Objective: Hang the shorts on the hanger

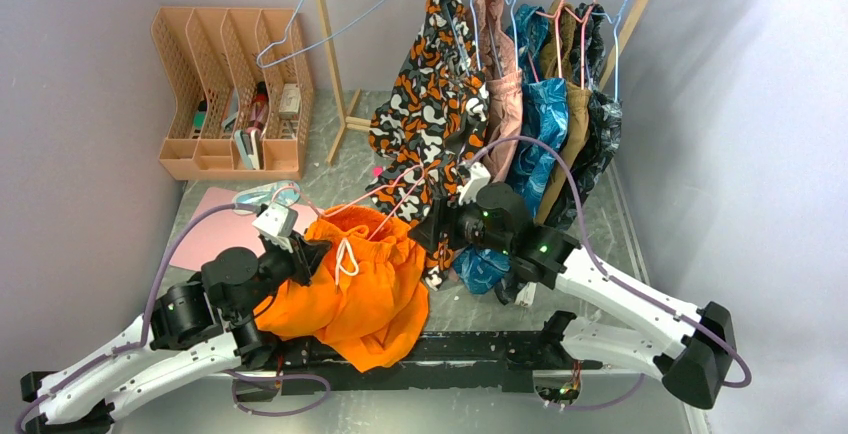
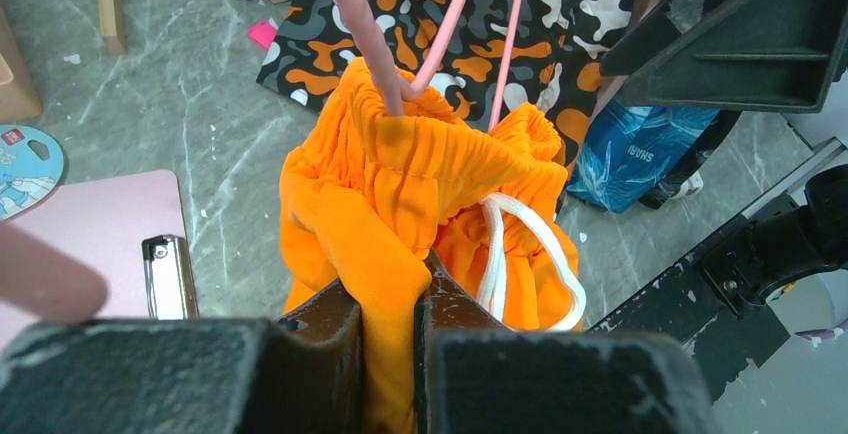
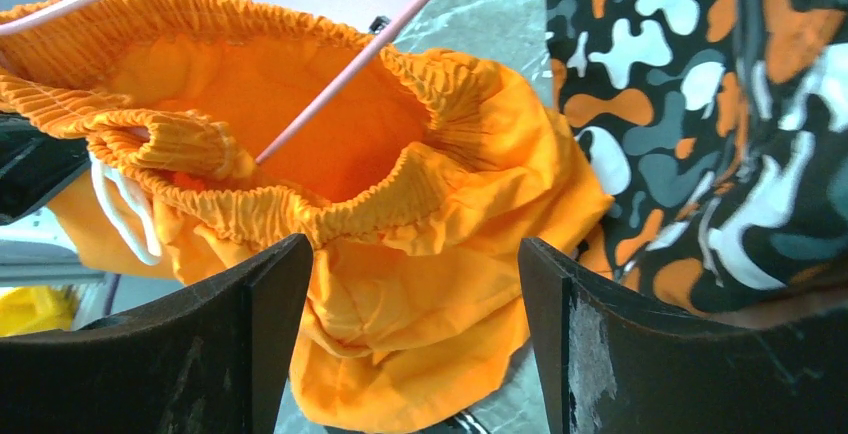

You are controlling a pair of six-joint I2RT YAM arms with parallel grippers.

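Orange shorts (image 1: 350, 304) with a white drawstring (image 2: 530, 234) hang bunched at the front, my left gripper (image 1: 310, 254) shut on their waistband area; in the left wrist view orange fabric runs between its fingers. A pink hanger (image 3: 330, 94) reaches down into the open waist. My right gripper (image 1: 435, 229) stands open just right of the waistband; in the right wrist view its fingers frame the shorts' fabric without closing on it.
A clothes rack (image 1: 640, 9) holds camouflage, pink, blue, khaki and black garments on hangers. A plastic organizer (image 1: 225, 164) stands at the back left, with a pink clipboard (image 1: 210, 244) in front.
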